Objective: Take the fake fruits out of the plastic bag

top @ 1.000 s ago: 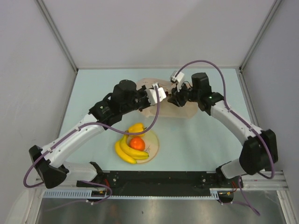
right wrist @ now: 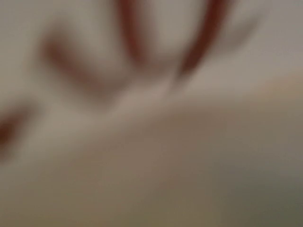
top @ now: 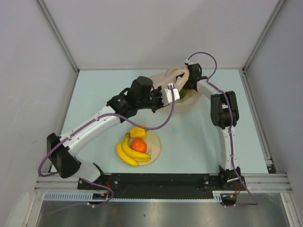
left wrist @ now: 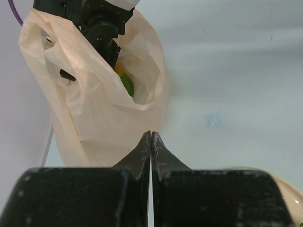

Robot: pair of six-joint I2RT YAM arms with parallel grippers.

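The crumpled, pale translucent plastic bag [left wrist: 111,135] stands at the back of the table with its mouth gaping. Inside shows a green and orange fruit [left wrist: 126,81], partly covered by the plastic. My right gripper reaches into the bag from above, its dark fingers apart; nothing shows gripped between them. The right wrist view is only a close blur of bag plastic with reddish-brown marks. Left of the bag, my left gripper is shut with nothing visible between its fingertips.
A round beige plate [top: 155,142] lies at the front left, holding bananas [top: 127,153], an orange fruit [top: 138,145] and a yellow fruit [top: 138,133]. Bare table spreads right of the plate. The back wall rises close behind the bag.
My right arm has reached farther back, its gripper going deeper into the bag. The left gripper has shifted right, and the bag's plastic has risen and bunched around the mouth.
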